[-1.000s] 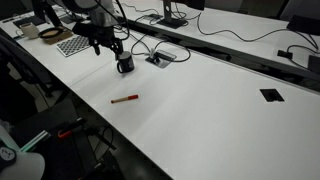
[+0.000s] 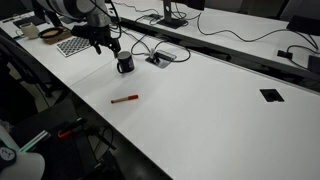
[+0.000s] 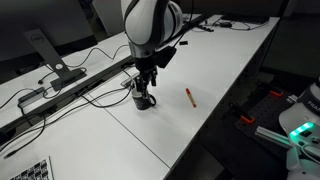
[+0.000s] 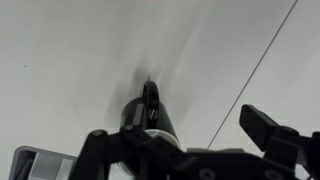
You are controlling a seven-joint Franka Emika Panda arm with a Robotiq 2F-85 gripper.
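A dark mug (image 2: 125, 63) stands on the white table at the far left end. Its handle (image 4: 151, 100) points away from the gripper in the wrist view, and the pale mouth shows partly behind the gripper's body. My gripper (image 3: 150, 78) is low and close by the mug. With its fingers spread wide, the gripper is open and holds nothing; the mug lies nearer the left finger (image 4: 92, 150). Whether a finger touches the mug cannot be made out. An orange-red marker (image 2: 125, 99) lies on the table, apart from the gripper.
A grey box-like device (image 2: 160, 60) with cables sits beside the mug. A black-and-white checkered board (image 3: 35, 170) lies near the table end. Another white arm (image 3: 270, 110) stands off the table's edge. Most of the white tabletop (image 2: 210, 110) is clear.
The arm over the left end has shifted only slightly beside the mug. The mug and the marker stay where they were.
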